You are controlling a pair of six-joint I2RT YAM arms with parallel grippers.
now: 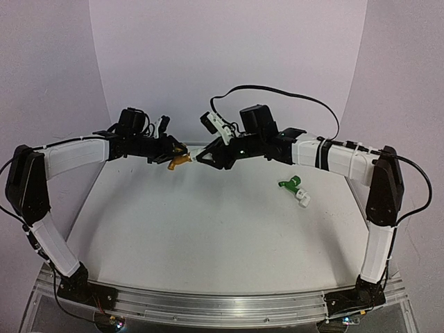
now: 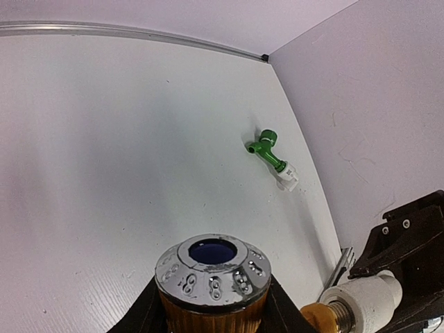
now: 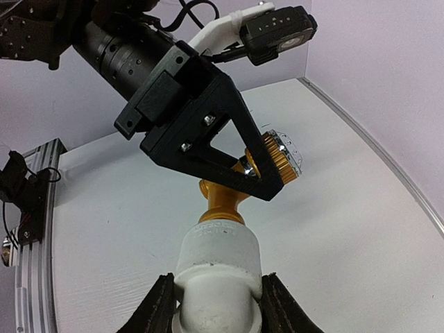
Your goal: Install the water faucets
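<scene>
My left gripper [image 1: 179, 150] is shut on the orange faucet [image 1: 182, 160] by its handle, whose silver cap [image 2: 214, 272] faces the left wrist camera. My right gripper is shut on a white pipe fitting [image 3: 218, 253]. In mid-air, the orange faucet body [image 3: 223, 201] meets the fitting's end. Some metal thread [image 2: 342, 316] shows between the orange part and the white fitting in the left wrist view. How deep the thread sits inside is hidden.
A green faucet [image 1: 291, 183] with a white fitting [image 1: 303, 198] on its end lies at the right of the white table [image 1: 201, 243]. The table's middle and front are bare. A metal rail [image 1: 222, 298] runs along the front edge.
</scene>
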